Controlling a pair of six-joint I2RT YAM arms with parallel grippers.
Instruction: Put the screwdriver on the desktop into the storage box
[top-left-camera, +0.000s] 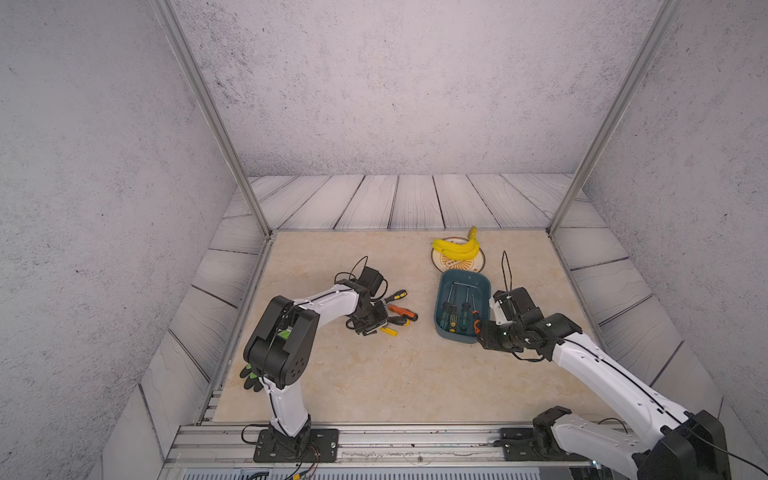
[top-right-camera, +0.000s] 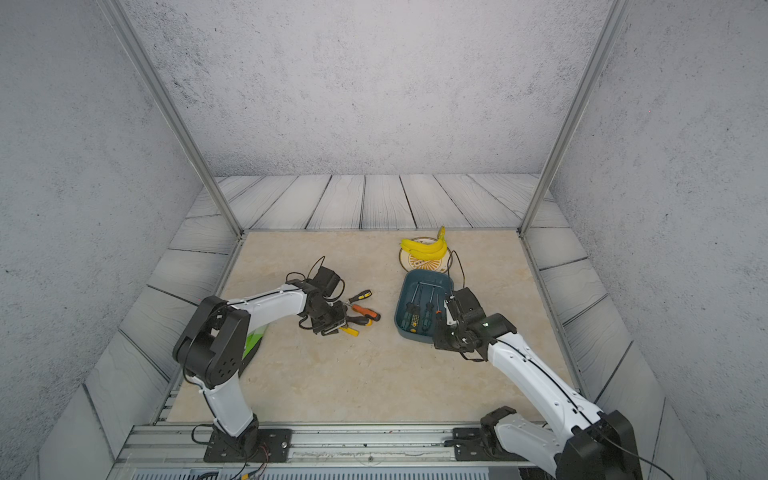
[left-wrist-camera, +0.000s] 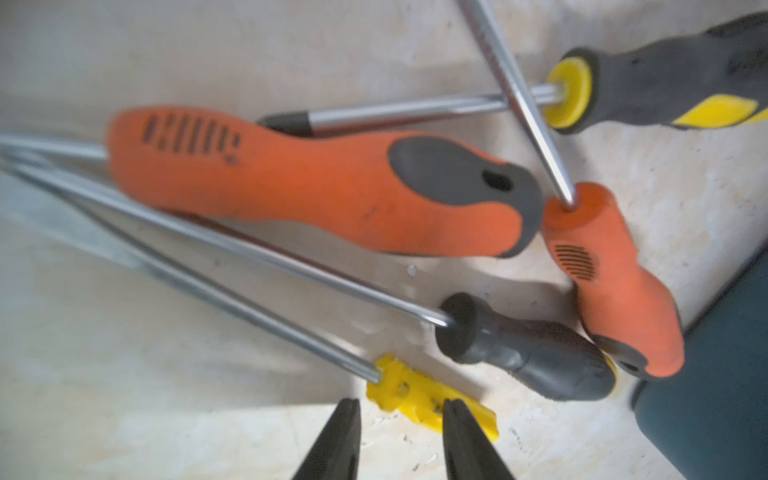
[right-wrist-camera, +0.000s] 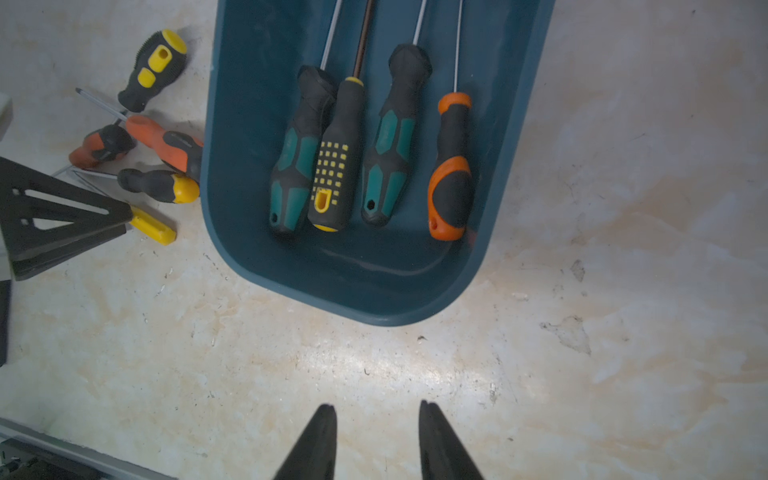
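Several screwdrivers lie crossed on the desktop. In the left wrist view they include a large orange one (left-wrist-camera: 320, 180), a smaller orange one (left-wrist-camera: 616, 280), a black-handled one (left-wrist-camera: 532, 348), a black-and-yellow one (left-wrist-camera: 680, 80) and one with a short yellow handle (left-wrist-camera: 424, 396). My left gripper is open over the yellow handle, its right finger overlapping it in view; whether they touch I cannot tell. The dark teal storage box (right-wrist-camera: 376, 317) holds several screwdrivers side by side. Near the box's front right side hangs my right gripper, open and empty.
Bananas (top-left-camera: 456, 249) rest on a round plate (top-left-camera: 436, 260) behind the box. Gloves (top-left-camera: 252, 377) with green on them lie at the desktop's left edge, partly behind the left arm. Desktop in front of the box is bare.
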